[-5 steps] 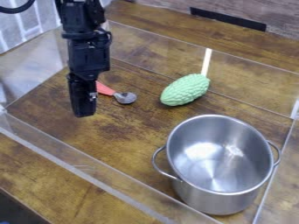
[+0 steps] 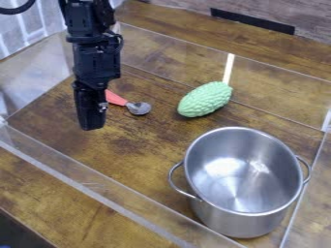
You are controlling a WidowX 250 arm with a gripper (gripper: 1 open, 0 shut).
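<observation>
My black gripper points down over the wooden surface at the left, shut, with nothing seen between its fingers. Just right of it lies a small tool with a red handle and a round metal head, partly behind the gripper. A green bumpy toy bitter melon rests at the upper middle. A large steel pot with two side handles stands at the lower right.
Clear plastic edges border the wooden work surface on the left, front and right. Bare wood lies between the gripper and the pot, and behind the bitter melon.
</observation>
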